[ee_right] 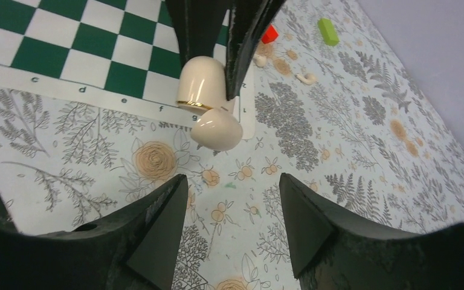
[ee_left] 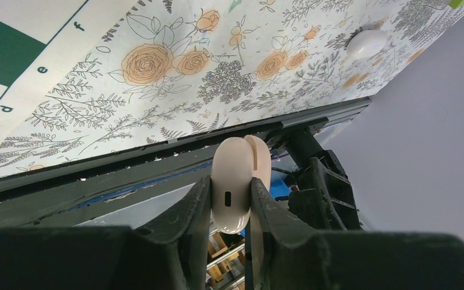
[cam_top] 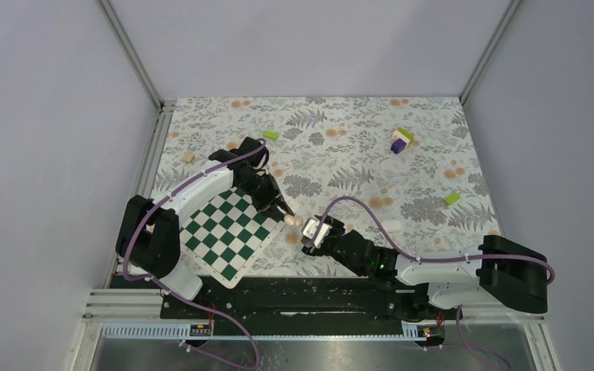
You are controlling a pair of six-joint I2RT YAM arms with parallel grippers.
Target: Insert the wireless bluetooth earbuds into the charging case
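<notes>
A cream charging case is held upright between the fingers of my left gripper, its lid standing open; in the right wrist view its body point(ee_right: 200, 81) shows with the rounded lid point(ee_right: 216, 130) tilted out below. In the top view it sits at the left gripper's tip point(cam_top: 286, 216). My right gripper faces it from the right, fingers open with nothing between them. I cannot tell whether an earbud is inside the case. Small pale pieces point(ee_right: 307, 78) lie on the cloth, too small to identify surely.
A checkered board point(cam_top: 228, 236) lies under the left arm. A white oval object point(ee_left: 367, 43) rests right of the grippers. Green, red and purple blocks point(cam_top: 398, 145) are scattered toward the back; the central cloth is mostly clear.
</notes>
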